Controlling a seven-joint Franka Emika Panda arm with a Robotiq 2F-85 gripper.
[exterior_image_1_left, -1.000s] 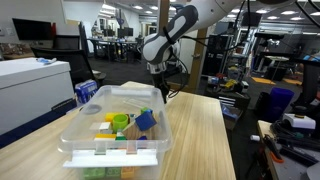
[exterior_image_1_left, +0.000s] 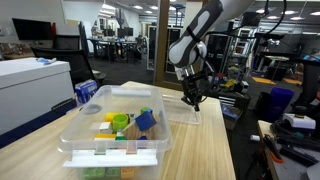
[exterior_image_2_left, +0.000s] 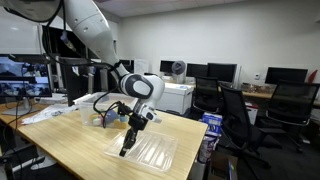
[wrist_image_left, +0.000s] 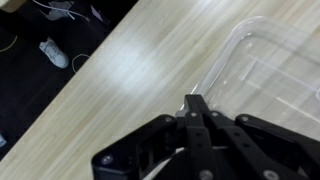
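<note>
A clear plastic lid (exterior_image_2_left: 150, 150) lies roughly level over the wooden table, seen whole in exterior view 2. My gripper (exterior_image_2_left: 124, 151) points down at one edge of it. In the wrist view the fingers (wrist_image_left: 196, 105) are closed together at the lid's thin rim, and the lid (wrist_image_left: 275, 75) spreads off to the right. The gripper appears shut on that rim, though the contact itself is small and partly hidden by the fingers. Exterior view 1 shows the lid (exterior_image_1_left: 183, 113) beyond the clear bin (exterior_image_1_left: 75, 130), which holds several colourful blocks.
A blue-and-white box (exterior_image_1_left: 86, 92) stands behind the bin. In front of the lid the table (exterior_image_1_left: 200, 150) is bare. In the wrist view, the table edge runs diagonally, with dark floor and a shoe (wrist_image_left: 54, 52) beyond it.
From beside the bin's far corner, my gripper has moved right in exterior view 1, away from the bin. The lid now shows where bare table was, having come along with it.
</note>
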